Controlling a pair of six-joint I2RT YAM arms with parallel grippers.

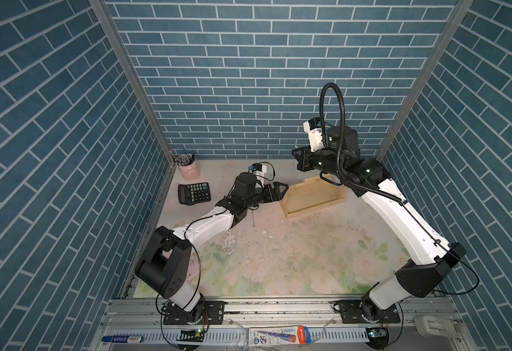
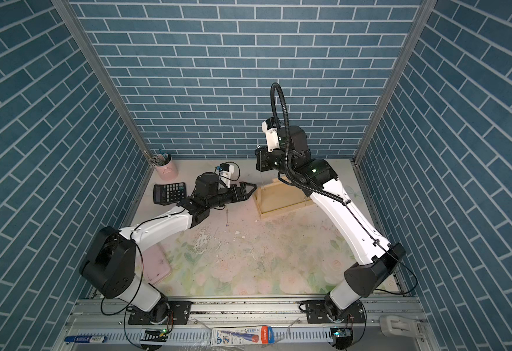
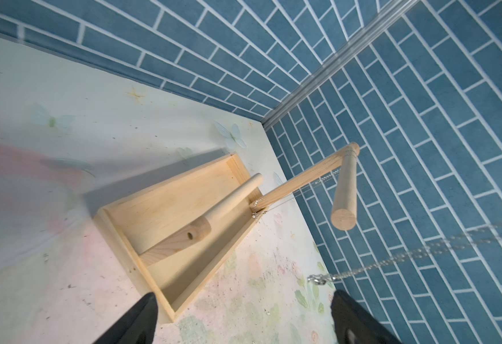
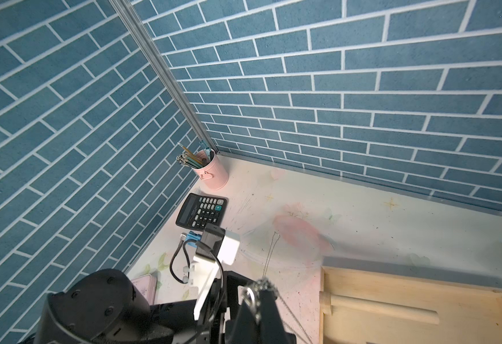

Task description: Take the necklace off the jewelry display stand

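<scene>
My right gripper [image 1: 295, 156] is raised at the tray's back left. In the right wrist view, silver chain bunches at its shut fingertips [image 4: 256, 312], and thin strands trail off. In the left wrist view a silver chain [image 3: 388, 261] runs in from the right edge; its lower end hangs free above one finger of my left gripper, which is open and empty. The wooden display stand [image 3: 314, 175] has a post and peg rising from a shallow tray [image 3: 113, 238]. More silver chain [image 3: 322, 179] runs along that post and around its foot.
A black calculator [image 1: 194, 193] and a pink pencil cup [image 1: 190, 169] stand at the back left. A pink flat case [image 2: 153, 263] lies at the front left. The table's front middle and right are clear.
</scene>
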